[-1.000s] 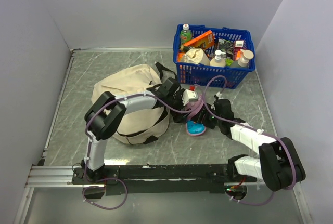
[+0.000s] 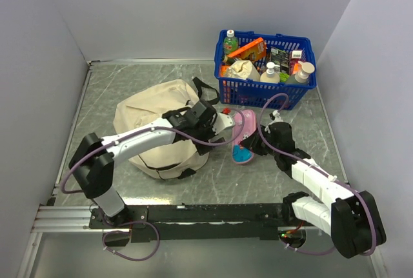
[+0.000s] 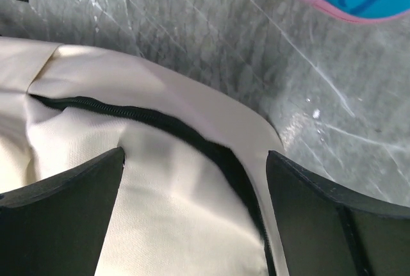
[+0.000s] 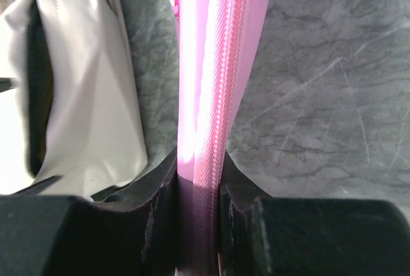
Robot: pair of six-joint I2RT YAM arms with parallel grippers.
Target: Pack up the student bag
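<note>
A cream bag [image 2: 158, 100] with a black zipper lies on its side at the left of the table. My left gripper [image 2: 208, 146] is over the bag's right edge; in the left wrist view its open fingers [image 3: 61, 212] straddle the zipper [image 3: 173, 125], with no grip on the cloth visible. To the right lies a pink pencil case [image 2: 244, 126] with a blue end. In the right wrist view my right gripper is shut on the pencil case [image 4: 221, 64], pinching its zippered side. The bag's interior is hidden.
Behind the arms stands a blue basket [image 2: 264, 91] filled with bottles, boxes and a white cloth bundle. A black strap [image 2: 205, 88] reaches from the bag toward it. Grey marble tabletop [image 2: 216, 184] is clear at the front.
The left gripper has drawn away from the pencil case, leftward and up, toward the bag's edge. The pencil case, bent earlier, now lies straighter. The right gripper stays at its side.
</note>
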